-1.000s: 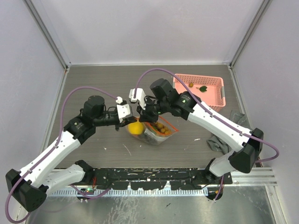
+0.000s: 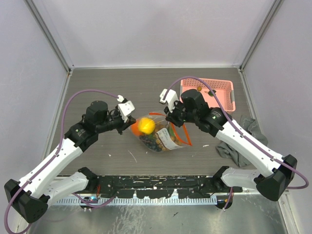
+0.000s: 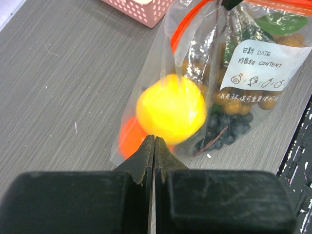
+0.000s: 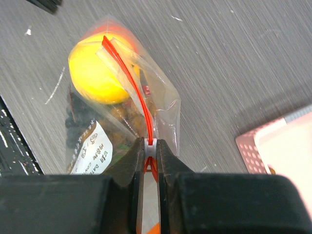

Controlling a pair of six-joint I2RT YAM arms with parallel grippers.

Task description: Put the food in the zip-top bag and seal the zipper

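The clear zip top bag lies mid-table with orange zipper strips, a white label, a yellow fruit, a red-orange item, dark berries and small brown balls inside. My right gripper is shut on the small white zipper slider, partway along the zipper. Beyond it, the orange strips run close together; on its near side they spread apart. Shut and empty, my left gripper is at the bag's left end; whether it touches the plastic, I cannot tell.
A pink basket at the back right holds a few small items, including a green leafy piece. Grey cloth lies at the right. Bare table shows around the bag's left and front.
My right gripper has moved right along the zipper, away from my left gripper. The left one shifted slightly left and clear of the right. The bag moved a little right.
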